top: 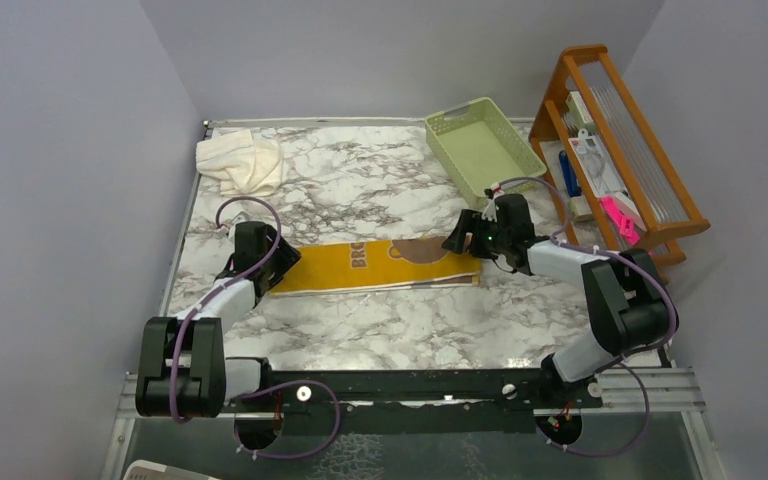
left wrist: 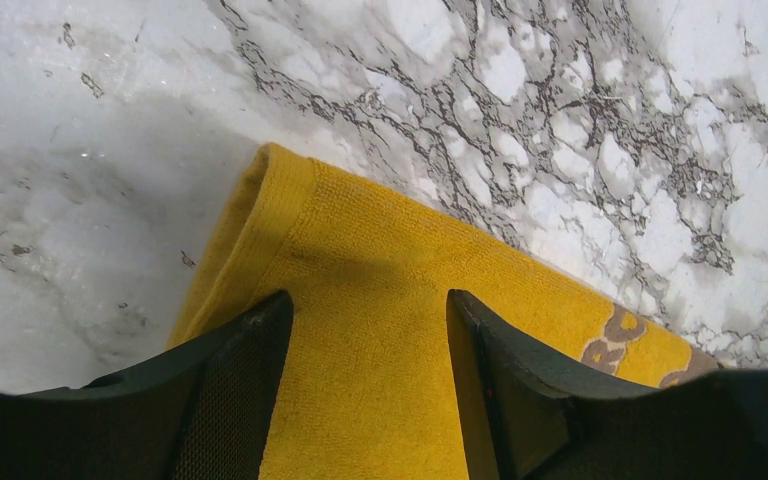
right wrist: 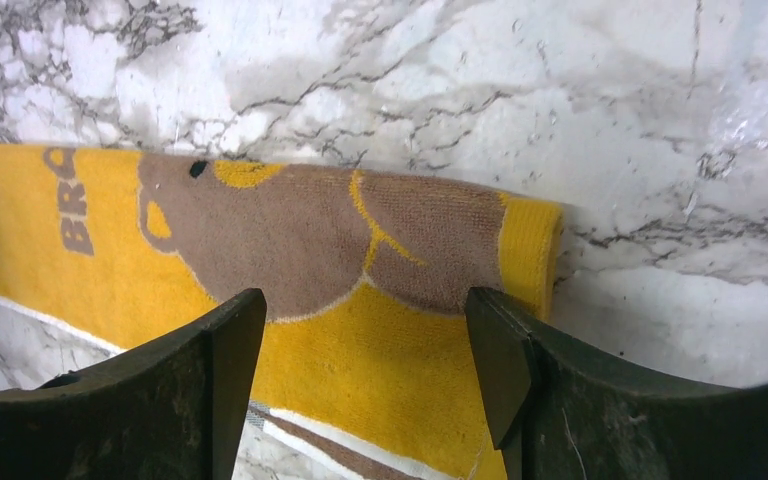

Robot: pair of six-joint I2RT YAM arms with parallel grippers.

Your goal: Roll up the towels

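Observation:
A yellow towel (top: 350, 270) with brown bear print and "BRO" lettering lies folded into a long flat strip across the table's middle. My left gripper is open over its left end, with a raised folded edge by the left finger. My right gripper stands open over the right end, whose short edge (right wrist: 528, 240) shows a yellow fold beside the fingertips. Whether the fingers touch the cloth is unclear.
A cream towel (top: 240, 160) lies at the back left. A green basket (top: 475, 150) sits at the back right, beside a wooden rack (top: 680, 200) holding small items. Marble table (top: 360, 340) is bare in front of the towel and behind it.

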